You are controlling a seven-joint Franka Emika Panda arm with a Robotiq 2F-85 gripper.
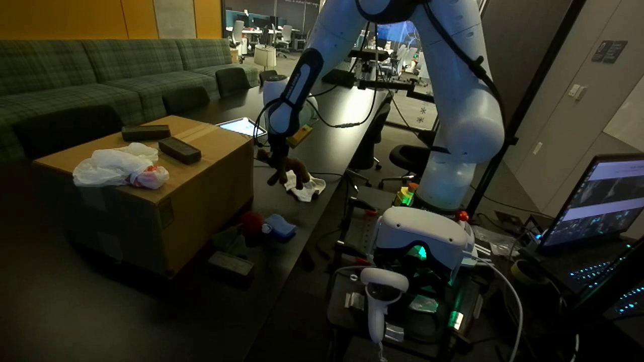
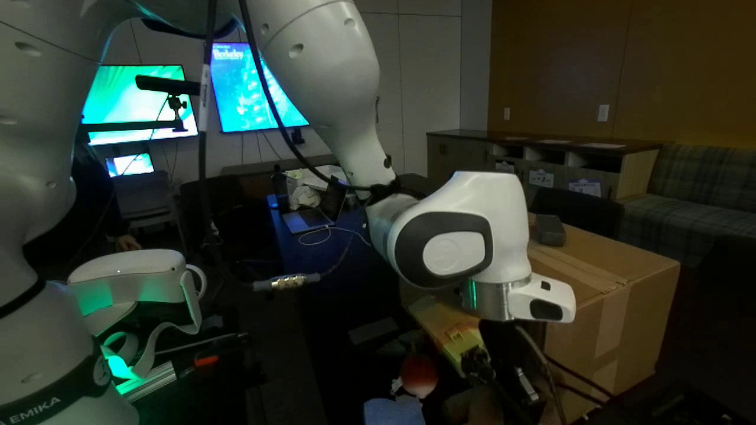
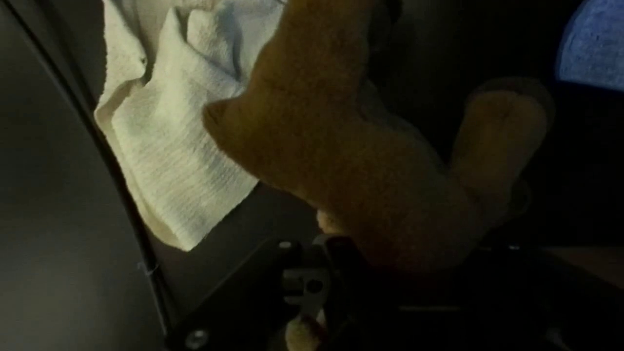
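A brown plush toy (image 1: 291,171) hangs above the dark table (image 1: 265,301), its limbs dangling. My gripper (image 1: 278,158) is shut on the toy's body. The plush toy (image 3: 351,152) fills the middle of the wrist view, with the dark fingers against its lower edge. Much of the hold is lost in shadow there. In exterior view 2 the arm and poor light mostly hide the toy.
Below the toy lies a white cloth (image 1: 306,188). A red ball (image 1: 253,222), a blue item (image 1: 280,227) and a dark block (image 1: 232,266) sit nearer. Left stands a large cardboard box (image 1: 208,211), with a plastic bag (image 1: 114,166) and two dark blocks on top.
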